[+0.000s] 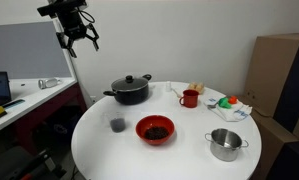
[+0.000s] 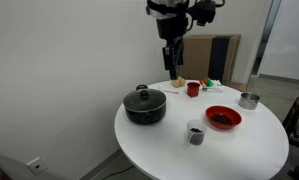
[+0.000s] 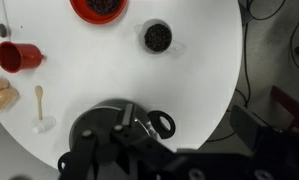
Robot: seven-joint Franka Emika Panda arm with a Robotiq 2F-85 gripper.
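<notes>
My open gripper [image 1: 84, 49] hangs high above the left side of the white round table [image 1: 89, 150], with nothing between its fingers. Below and to its right stands a lidded black pot [image 1: 130, 90]. A clear cup [image 2: 196, 132] with dark contents is near the table's left edge in exterior view 1. Beside it, a red bowl [image 1: 155, 130] also holds something dark. From above, the wrist view shows the cup's dark contents [image 3: 158, 38], the red bowl [image 3: 98, 9] and part of the pot [image 3: 117, 105], which the gripper partly covers.
A silver pot [image 1: 225, 145] stands at the table's right. Farther back are a red mug [image 1: 190, 99], green and red items [image 1: 228, 101] on a cloth, and a wooden spoon [image 3: 39, 101]. Cardboard boxes [image 1: 279, 85] border the right side. The table's front is bare.
</notes>
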